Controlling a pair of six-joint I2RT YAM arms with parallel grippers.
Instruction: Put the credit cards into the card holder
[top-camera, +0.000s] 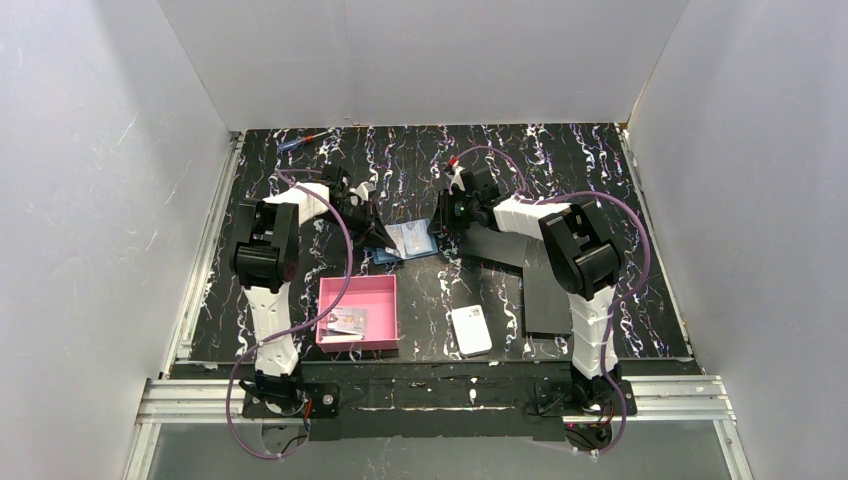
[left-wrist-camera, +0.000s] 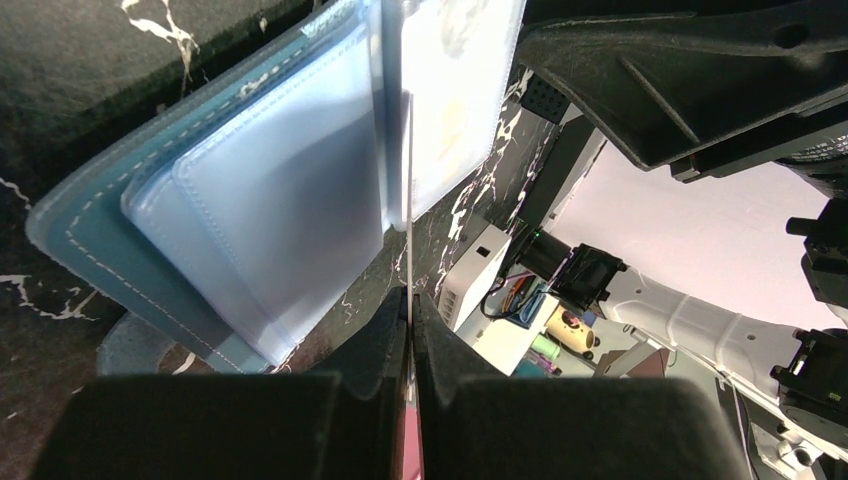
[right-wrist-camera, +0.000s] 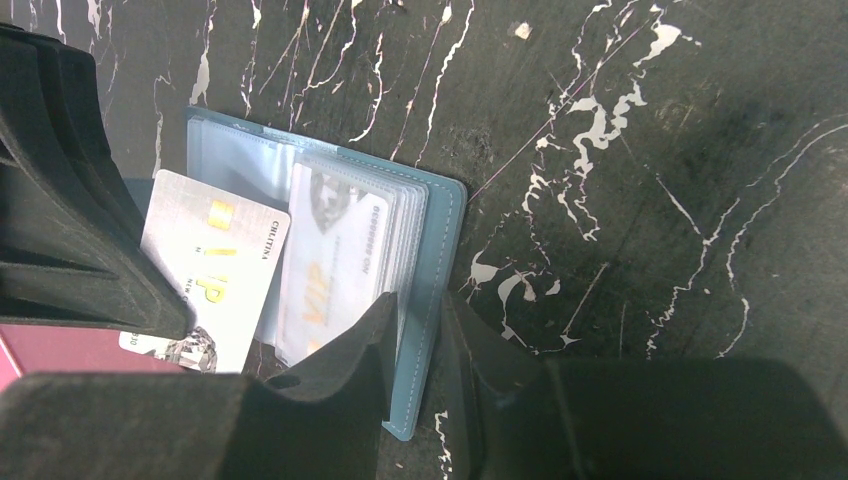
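The blue card holder (top-camera: 418, 257) lies open on the table, its clear sleeves (right-wrist-camera: 240, 155) spread; a white VIP card (right-wrist-camera: 325, 260) sits inside a sleeve on the right half. My left gripper is shut on a silver credit card, seen edge-on in the left wrist view. That card's right edge is close to the sleeve stack in the right wrist view; whether it has entered a pocket I cannot tell. At the holder's right edge, my right gripper stands part open, fingers apart around the blue cover's border, with no visible grip on it.
A pink box (top-camera: 378, 300) with several cards inside stands in front of the left arm. A white box-like item (top-camera: 471, 330) lies front centre; dark panels (top-camera: 545, 300) lie at right. A screwdriver (top-camera: 303, 141) rests at the back left.
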